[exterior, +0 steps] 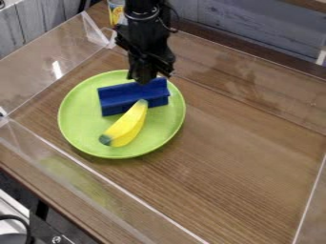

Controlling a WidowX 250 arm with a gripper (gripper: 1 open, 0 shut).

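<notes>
A green plate (83, 119) holds a blue block (125, 93) toward its back and a yellow banana (124, 128) in front of that. The black gripper (143, 72) points down just above the blue block, shut, with nothing visible between its fingers; whether it touches the block is unclear.
The wooden tray floor (242, 152) is bare to the right and front. A clear wall edges the left side. A yellow can (116, 14) stands behind the arm at the back, outside the open area.
</notes>
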